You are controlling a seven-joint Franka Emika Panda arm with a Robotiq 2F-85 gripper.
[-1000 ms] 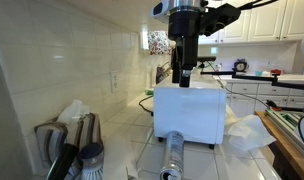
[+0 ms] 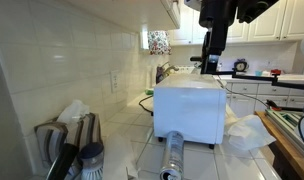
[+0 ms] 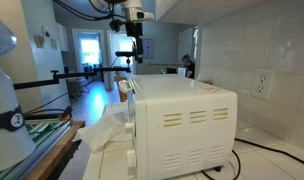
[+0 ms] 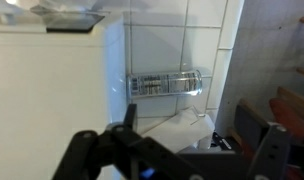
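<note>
My gripper [image 2: 208,66] hangs in the air above the white box-shaped appliance [image 2: 189,112], clear of its top. In the wrist view, the two dark fingers of the gripper stand wide apart, and no object is held. A silver metal can lies on its side on the tiled counter beside the appliance. Seen from the wrist, this metal can is beyond the fingertips, and a white item [image 4: 179,131] lies near it, partly hidden by the gripper.
A striped bag [image 2: 67,137], a black-handled object [image 2: 63,162] and a brush [image 2: 92,155] stand along the tiled wall. Crumpled white plastic [image 2: 249,133] lies right of the appliance. A cable [image 3: 277,150] runs behind it.
The appliance, the metal can and the other objects stay where they were.
</note>
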